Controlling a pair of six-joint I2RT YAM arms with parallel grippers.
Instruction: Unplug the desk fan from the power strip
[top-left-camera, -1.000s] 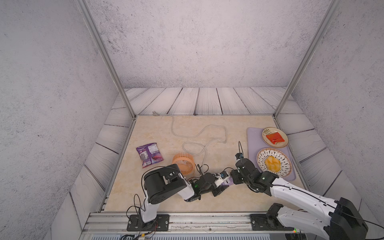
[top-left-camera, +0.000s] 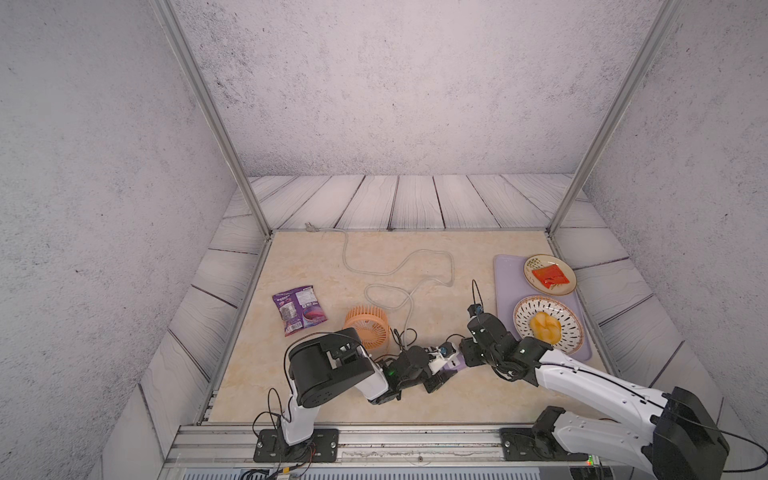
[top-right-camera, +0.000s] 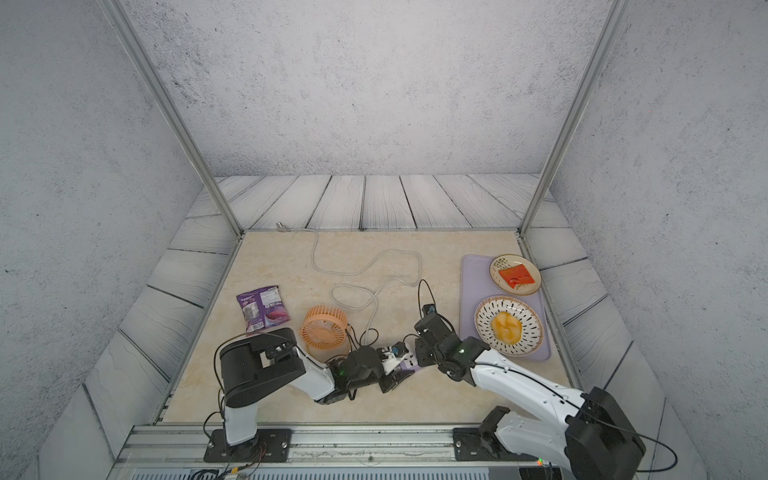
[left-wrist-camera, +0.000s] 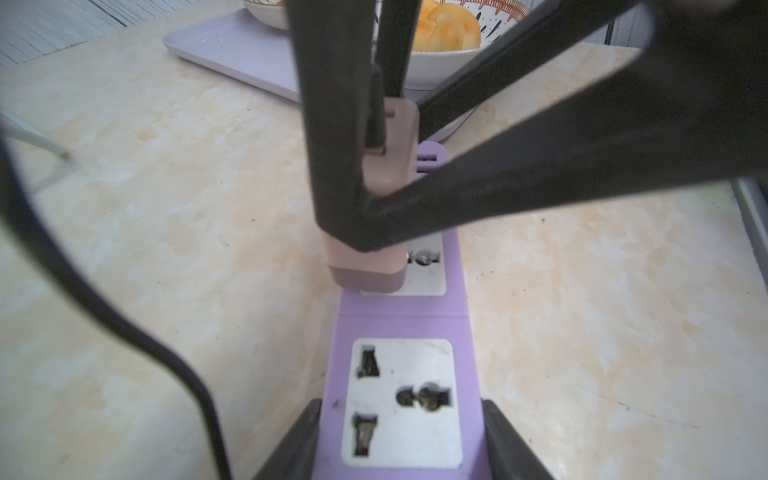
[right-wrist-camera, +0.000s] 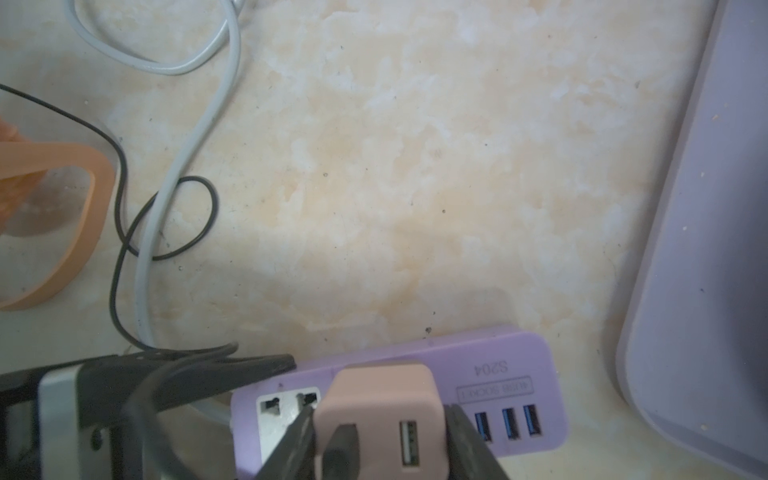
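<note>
The purple power strip (left-wrist-camera: 344, 356) lies on the table, with my left gripper shut on its near end around an empty white socket (left-wrist-camera: 402, 404). Further along it, a pale pink plug block (right-wrist-camera: 380, 400) stands over the strip, one side slot showing. My right gripper has a finger on each side of that block, close against it; whether they grip it cannot be told. Whether its prongs sit in the socket is hidden. The orange desk fan (top-left-camera: 367, 326) stands left of the strip, its thin black cord (right-wrist-camera: 120, 192) looping on the table.
A grey cable (top-left-camera: 424, 252) winds across the back of the table. To the right lies a lilac tray (top-left-camera: 508, 292) bearing two patterned plates. A purple snack bag (top-left-camera: 299, 309) rests at the left. The back centre is mostly clear.
My right arm has shifted slightly left, over the strip. The left arm, fan and cables look unmoved.
</note>
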